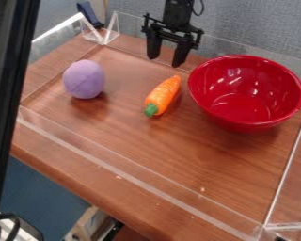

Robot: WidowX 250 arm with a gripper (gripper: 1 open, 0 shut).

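Note:
My black gripper (pixel 166 55) hangs at the back of the wooden table, its two fingers apart with nothing between them. In front of it an orange toy carrot (pixel 164 92) lies with its green tip toward the front. A purple ball (pixel 84 80) sits to the left, and a large red bowl (pixel 246 91) stands to the right of the carrot.
Clear plastic walls edge the wooden table (pixel 140 174), with a grey wall behind. The front half of the tabletop is bare. A dark vertical post (pixel 5 104) fills the left edge of the view.

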